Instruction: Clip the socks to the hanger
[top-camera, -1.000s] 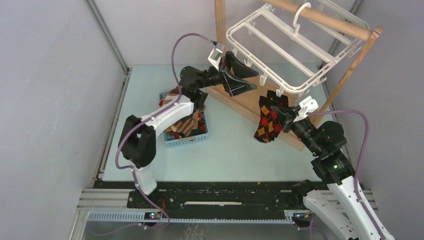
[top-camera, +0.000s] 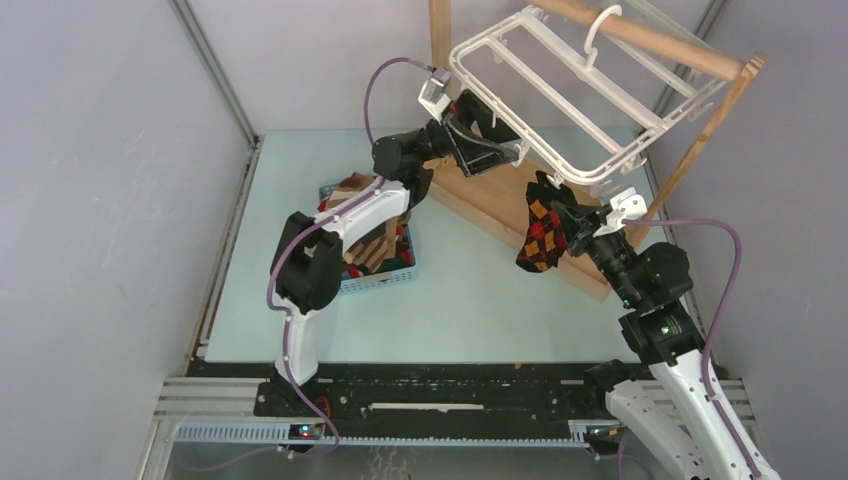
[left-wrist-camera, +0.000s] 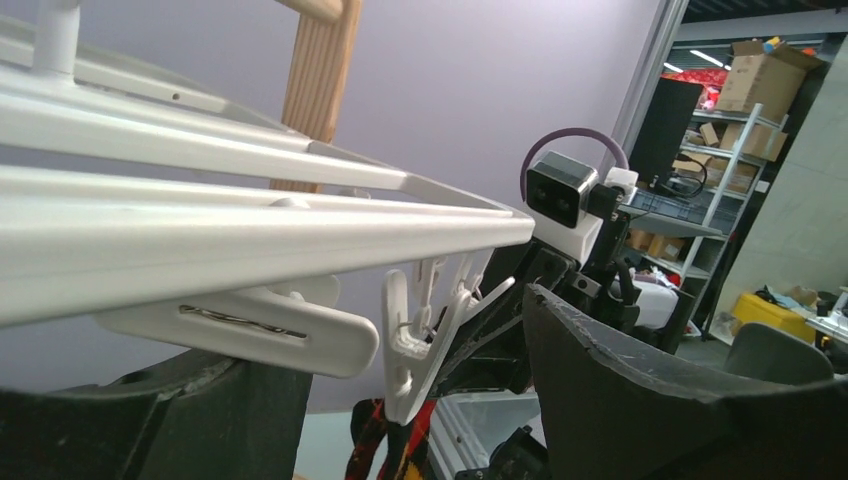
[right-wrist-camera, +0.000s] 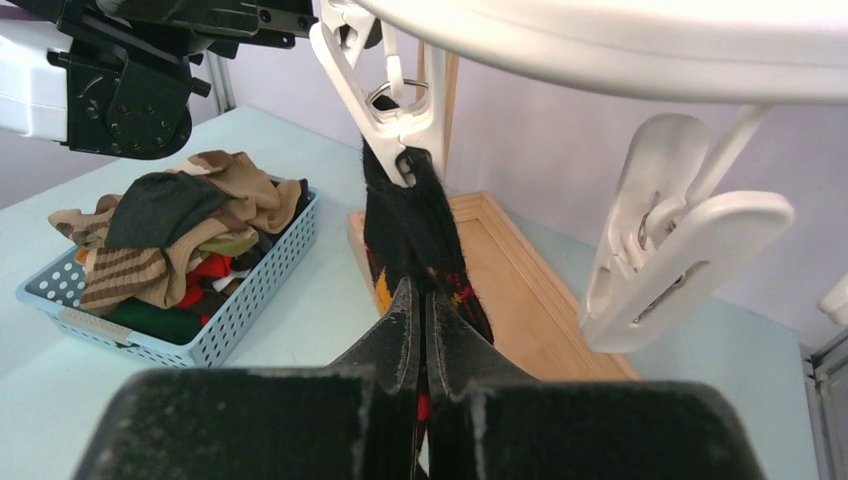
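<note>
A dark argyle sock (top-camera: 542, 232) hangs from my right gripper (top-camera: 570, 215), shut on it below the white clip hanger (top-camera: 560, 80). In the right wrist view the sock's black top (right-wrist-camera: 410, 220) reaches up into a white clip (right-wrist-camera: 380, 120); whether the clip pinches it I cannot tell. My left gripper (top-camera: 490, 135) is at the hanger's left edge, its fingers apart around a clip (left-wrist-camera: 430, 340) in the left wrist view.
A blue basket (right-wrist-camera: 205, 340) of mixed socks sits at the left. A wooden tray (right-wrist-camera: 520, 300) lies beneath the hanger. The wooden frame post (top-camera: 700, 140) stands at the right; the table's front is clear.
My left gripper has moved right and up to the hanger's edge. My right gripper has shifted slightly right with the sock, whose lower end has swung.
</note>
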